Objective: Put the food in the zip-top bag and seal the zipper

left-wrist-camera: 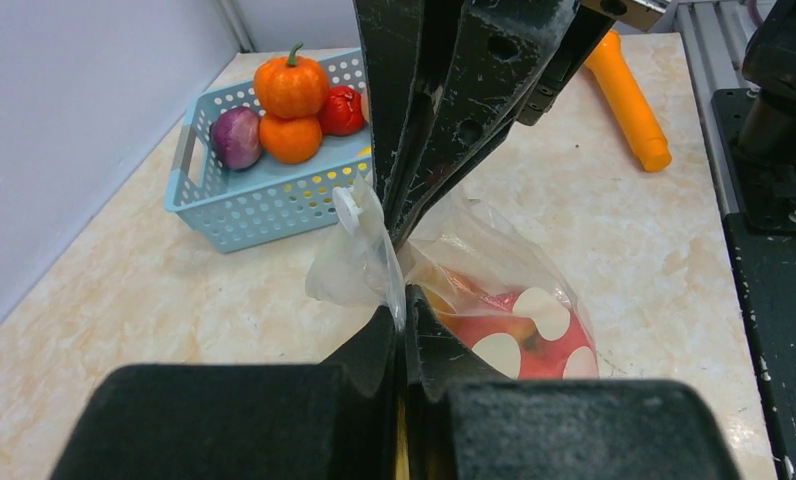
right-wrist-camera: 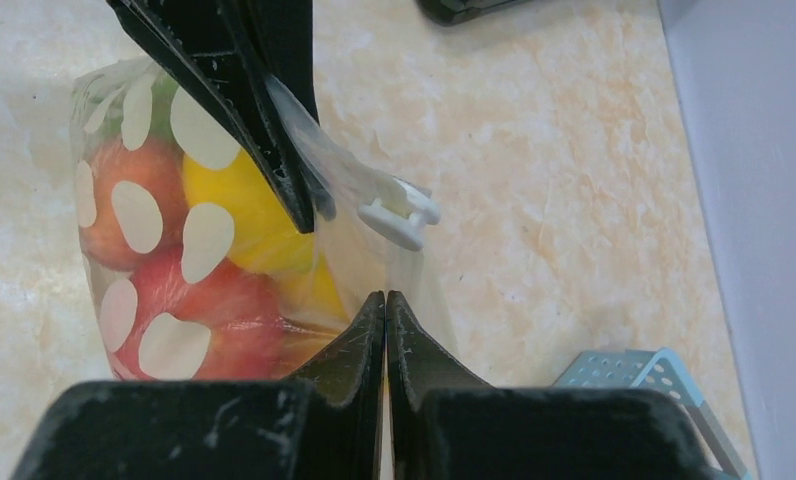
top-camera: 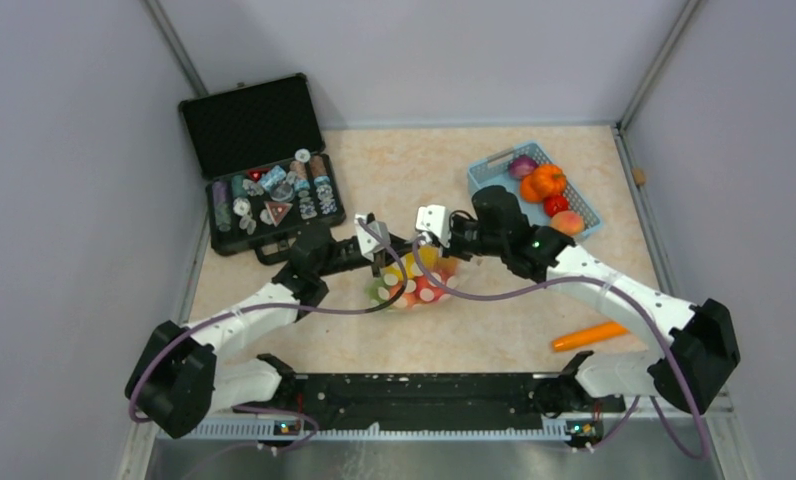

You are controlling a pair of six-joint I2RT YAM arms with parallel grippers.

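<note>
The clear zip top bag with white dots lies between my arms, filled with red, yellow and green food. In the left wrist view, my left gripper is shut on the bag's thin top edge, with film rising between its fingers. My right gripper is shut on the bag's film close to the zipper line; the exact hold is partly hidden. Its black fingers come down right beside the left fingertips. The white zipper slider sits at the bag's edge, near both grippers' tips.
A blue basket with an onion, pumpkin and other produce stands at the back right. An open black case of small items is at the back left. An orange carrot-like stick lies at the front right.
</note>
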